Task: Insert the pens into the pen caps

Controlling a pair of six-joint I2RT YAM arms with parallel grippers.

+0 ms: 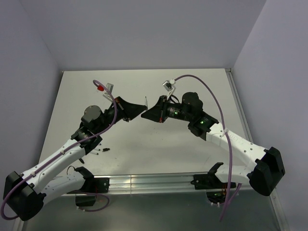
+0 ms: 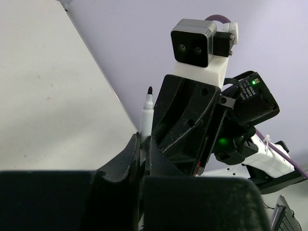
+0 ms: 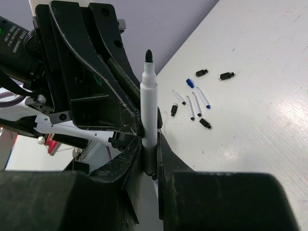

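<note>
A white pen (image 1: 146,100) with a bare black tip stands upright where the two grippers meet above the middle of the table. My left gripper is shut on the pen's body, tip upward. From the other side my right gripper is also shut on this pen, its fingers crossing close to the left ones. The pen's lower end is mostly hidden by the fingers. Several loose pens (image 3: 196,104) lie on the table in the right wrist view, around them black caps (image 3: 226,76) and a blue cap (image 3: 190,83).
The white table (image 1: 192,149) is bare in its middle and right part. Loose pens and caps lie at its front left, partly under the left arm. A metal rail (image 1: 144,180) runs along the front edge. Grey walls close off the back and sides.
</note>
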